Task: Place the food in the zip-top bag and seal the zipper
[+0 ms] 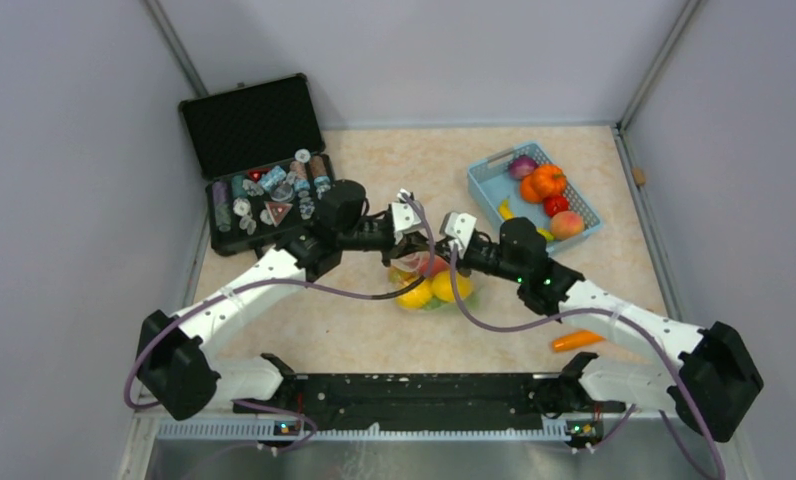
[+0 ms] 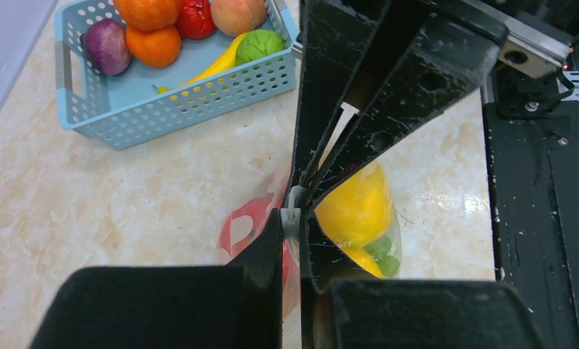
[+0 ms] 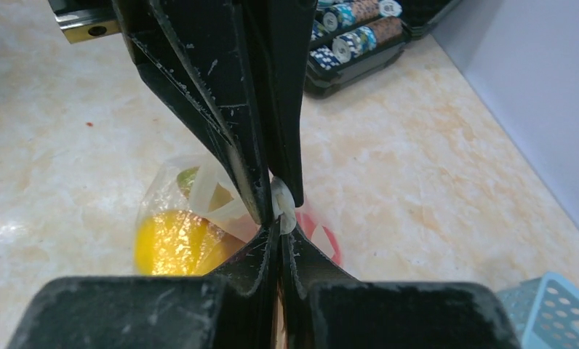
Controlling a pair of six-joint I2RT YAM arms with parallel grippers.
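Observation:
The clear zip bag (image 3: 160, 196) stands in the middle of the table with yellow fruit (image 1: 452, 287), something red (image 2: 244, 224) and something green (image 2: 382, 251) inside. My left gripper is shut on the bag's whitish top edge, which shows between its fingertips. Close against it, my right gripper is shut at the same stretch of rim; the whitish edge shows by its tips, but whether any film is pinched there is unclear. From above, the two wrists nearly meet over the bag and hide its mouth, so I cannot see how the zipper stands.
A blue basket (image 1: 486, 188) of vegetables and fruit stands at back right. An orange carrot (image 1: 577, 340) lies near the right arm. At back left is an open black case (image 1: 236, 233) of small items. Front left table is clear.

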